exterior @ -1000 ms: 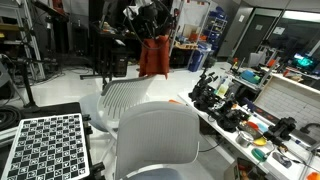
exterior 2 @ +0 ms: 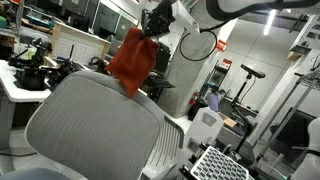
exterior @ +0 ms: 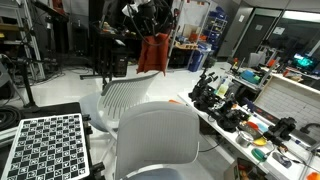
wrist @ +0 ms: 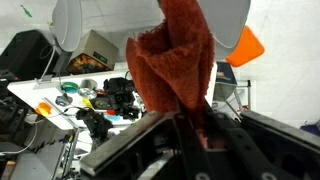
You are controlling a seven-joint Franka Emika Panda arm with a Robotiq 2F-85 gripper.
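Note:
A red cloth (exterior: 153, 53) hangs in the air from my gripper (exterior 2: 149, 31), high over the chairs. In exterior view 2 it falls in front of the grey chair back (exterior 2: 95, 125); whether its lower end touches a chair cannot be told. Seen from the wrist, the cloth (wrist: 180, 60) runs bunched from between the dark fingers toward the top of the frame. It covers much of the fingertips, and the fingers seem to pinch its upper part.
Another chair back (exterior: 158, 135) stands in front, with a lighter chair (exterior: 128, 93) behind it. A checkered board (exterior: 47, 148) lies at the left. The long white table (exterior: 285, 165) is crowded with tools. An orange piece (wrist: 246, 46) lies below.
The cloth and the arm above it have shifted very slightly. The chairs and the table are unchanged.

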